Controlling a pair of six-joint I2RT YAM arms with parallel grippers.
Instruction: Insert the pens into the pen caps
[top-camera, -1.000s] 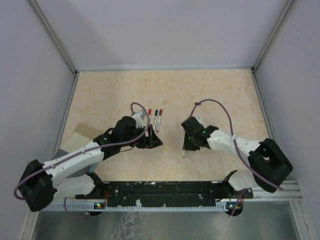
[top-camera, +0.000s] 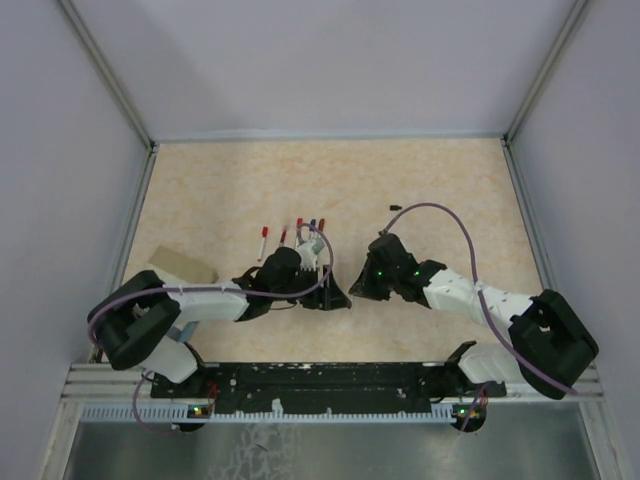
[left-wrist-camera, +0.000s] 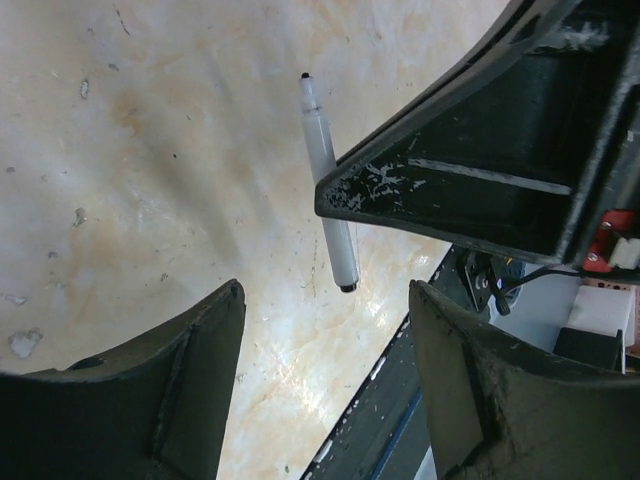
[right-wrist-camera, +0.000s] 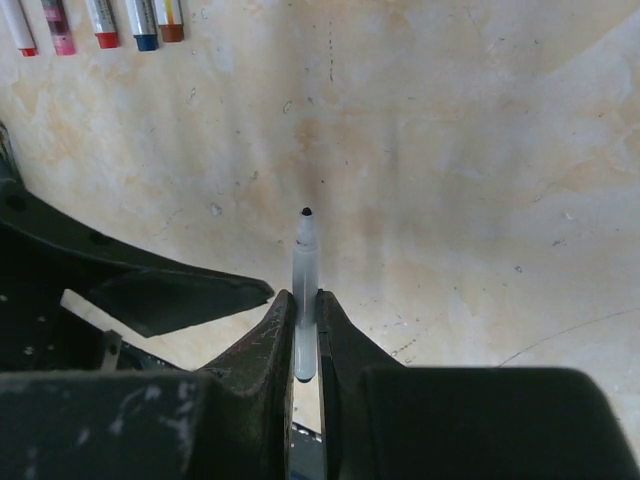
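My right gripper is shut on a clear-bodied pen (right-wrist-camera: 305, 260), black tip pointing away from it, visible between the fingers in the right wrist view. In the left wrist view the same pen (left-wrist-camera: 340, 255) lies across the space ahead of my left gripper, which is open with nothing between its fingers; the right gripper's dark finger partly covers the pen's middle. In the top view the two grippers (top-camera: 336, 299) (top-camera: 360, 295) face each other near the front centre.
Several pens with red, pink, blue and brown ends (right-wrist-camera: 144, 25) lie in a row behind the grippers. A beige board (top-camera: 175, 265) sits at the left. The back and right of the tabletop are mostly clear.
My left gripper has moved right toward the pen. My right gripper has shifted slightly left with the pen, and the two grippers are now closer together.
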